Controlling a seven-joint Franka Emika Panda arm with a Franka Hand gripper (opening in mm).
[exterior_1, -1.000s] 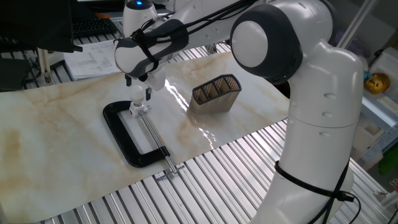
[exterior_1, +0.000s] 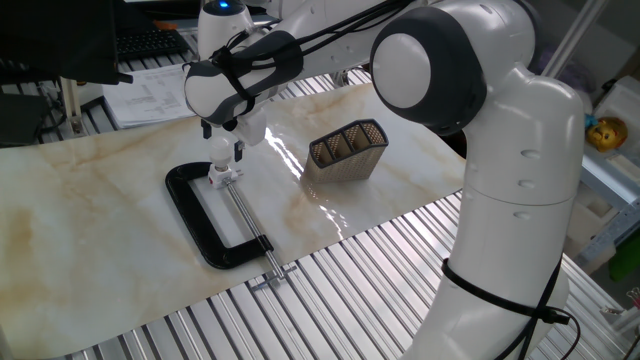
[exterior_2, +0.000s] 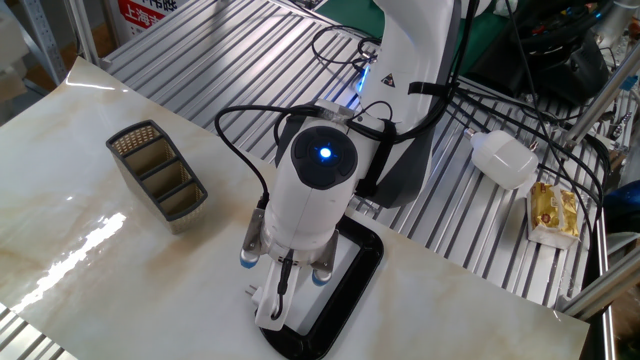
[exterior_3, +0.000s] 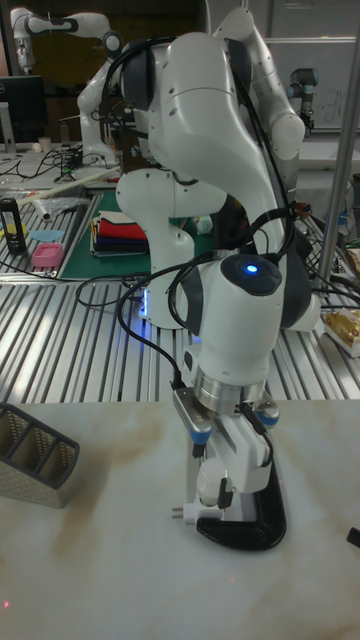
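Note:
A black C-clamp (exterior_1: 205, 235) with a steel screw lies flat on the marble-patterned sheet. At the screw's far end is a white plug-in socket (exterior_3: 198, 512), its prongs pointing left in exterior view 3, with a white round bulb (exterior_1: 220, 151) above it. My gripper (exterior_1: 222, 142) points down there, its dark fingertips apart on either side of the bulb. Whether they press on it is hard to tell. In exterior view 2 the hand hides the bulb and part of the clamp (exterior_2: 369, 258).
A beige mesh organizer (exterior_1: 347, 160) with open compartments stands upright, apart from the clamp. Beyond the marble sheet (exterior_1: 80, 240) lie slatted metal rails (exterior_1: 340, 310). Another white bulb (exterior_2: 503, 160) and a gold-and-white box (exterior_2: 553, 215) sit on the rails. Much of the sheet is clear.

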